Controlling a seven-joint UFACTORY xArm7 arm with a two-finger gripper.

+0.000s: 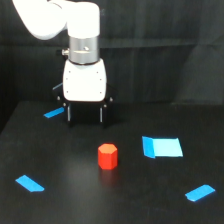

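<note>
A red block (107, 156) with a hexagonal outline sits on the dark table, a little right of a line straight down from the gripper in the picture. My gripper (85, 115) hangs at the upper left of the view, behind the block and apart from it. Its two dark fingers stand wide apart, so it is open, and nothing shows between them. The fingertips are hard to make out against the dark background.
A light-blue square (167, 147) with a darker blue strip (148, 147) lies right of the block. Blue tape pieces mark the table at front left (30, 183), front right (200, 192) and back left (54, 113). The table around the block is clear.
</note>
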